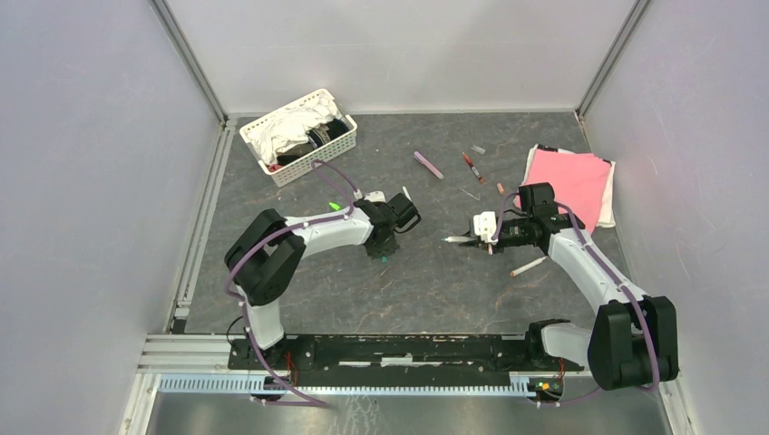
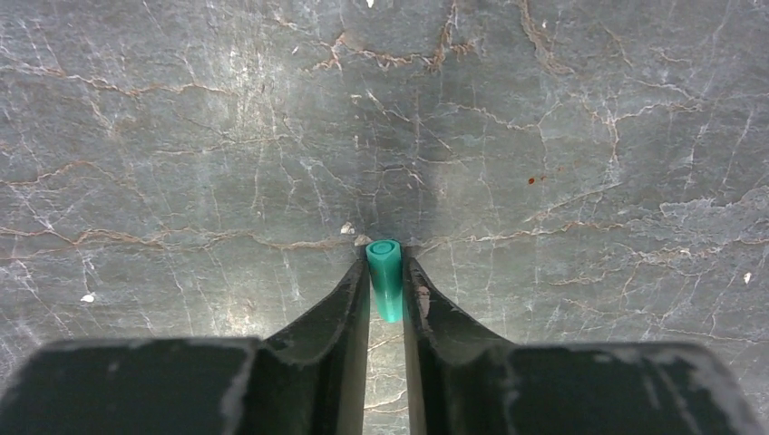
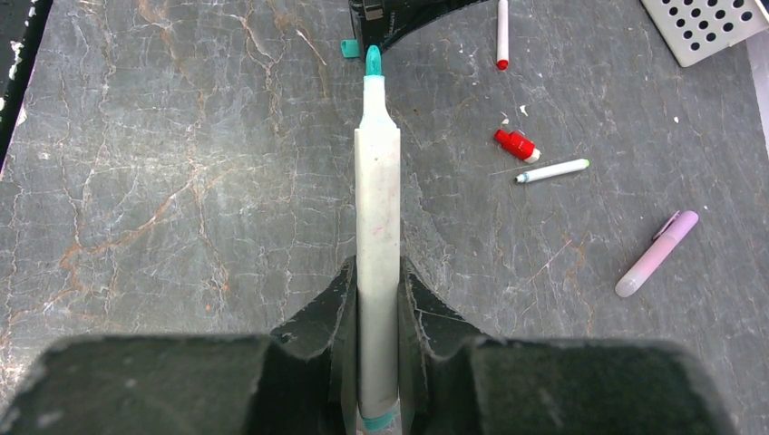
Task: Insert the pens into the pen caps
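My left gripper is low over the table, its fingertips closed in on either side of a teal cap (image 2: 385, 288); whether they grip it firmly is unclear. My right gripper is shut on a white pen (image 3: 377, 208) with a teal tip, pointing toward the left gripper. A red cap (image 3: 513, 143), a red-ended pen (image 3: 503, 32), a thin white pen (image 3: 550, 170) and a pink pen (image 3: 657, 254) lie on the table.
A white basket (image 1: 317, 158) with cloth stands at the back left, pink and white cloths (image 1: 567, 181) at the right. More pens and small pieces lie toward the back right. The front middle of the table (image 1: 417, 299) is clear.
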